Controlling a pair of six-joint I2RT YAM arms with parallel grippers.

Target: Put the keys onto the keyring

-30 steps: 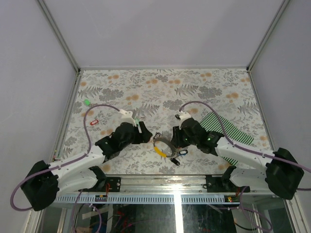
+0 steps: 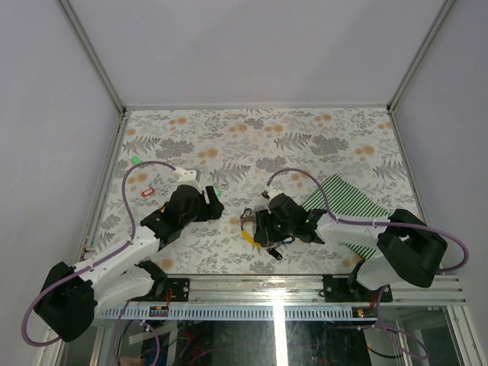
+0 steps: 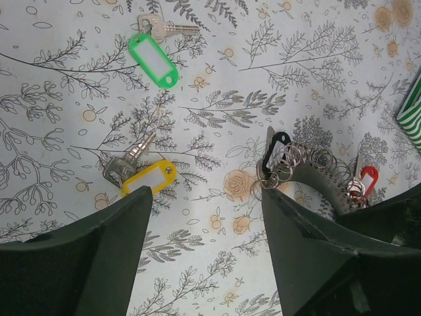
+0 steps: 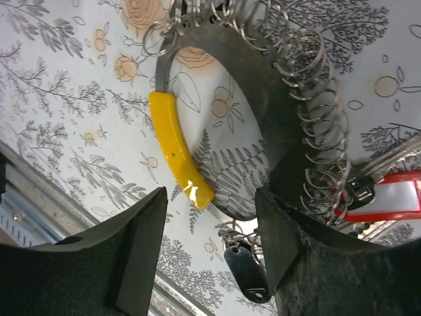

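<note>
The keyring, a curved grey band with a yellow section (image 4: 179,146) and several small wire rings (image 4: 319,99), lies on the patterned table. In the right wrist view, black (image 4: 247,271) and red (image 4: 388,197) tags hang at its edge. My right gripper is over the ring, its fingers apart, with the lower band end and black tag near the right finger; I see nothing clasped. Left of the ring, my left gripper is open and empty above the table. Loose keys with a yellow tag (image 3: 150,176) and a green tag (image 3: 154,60) lie in the left wrist view.
A red tag (image 2: 147,192) and a green tag (image 2: 136,160) lie at the far left. Green-striped cloth (image 2: 347,200) is on the right. The back of the table is clear; a metal rail (image 2: 244,282) runs along the front.
The right gripper has moved left, from the keyring's right side to over the ring. My left gripper has drawn back slightly to the left. The keyring appears still.
</note>
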